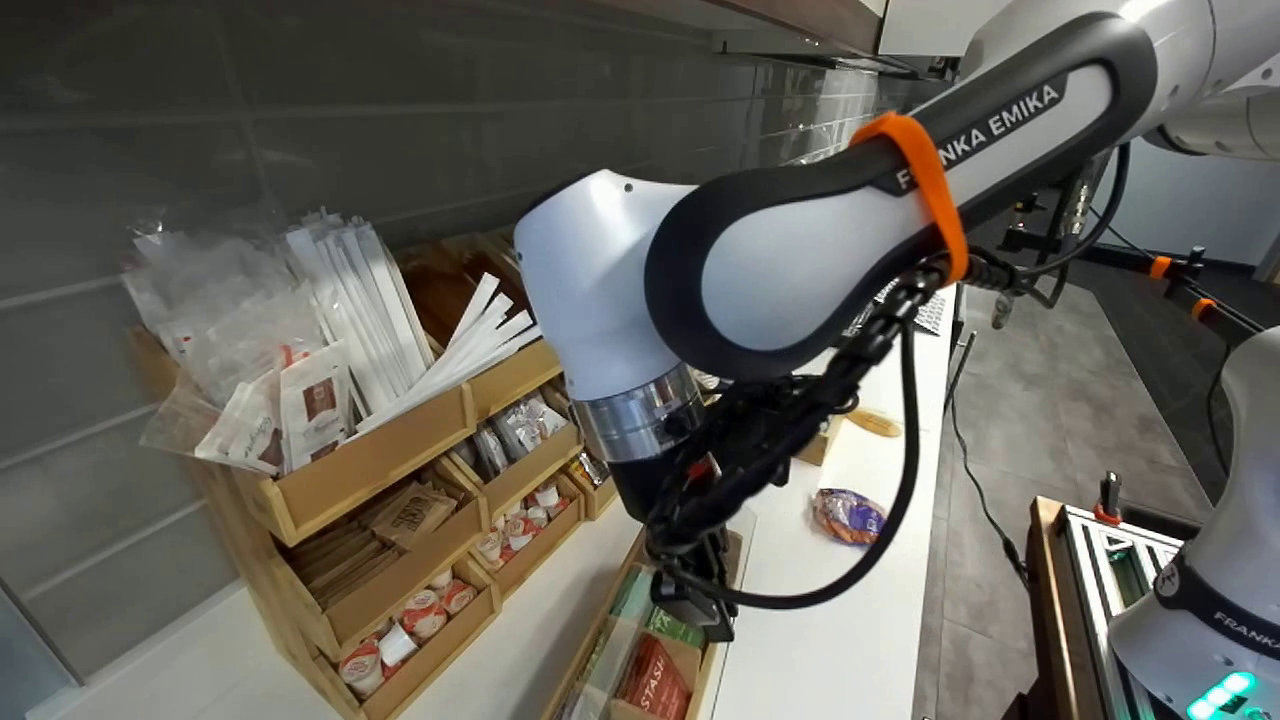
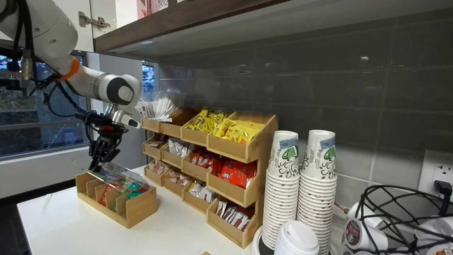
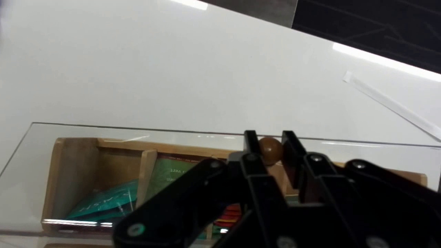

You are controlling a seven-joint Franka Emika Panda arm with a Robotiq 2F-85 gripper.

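My gripper is shut on a small round wooden knob, which sits between its fingertips. The knob belongs to a clear lid over a wooden tea box. In exterior view 2 the lid slants, its edge under my gripper raised above the box. Tea packets lie in the box's compartments, among them a teal one and a red one. The arm hides part of the box in the wrist view.
Beside the box stands a tiered wooden rack of packets, with stacked paper cups past it. A wrapped snack and a white paper strip lie on the counter. Bare white counter borders the box.
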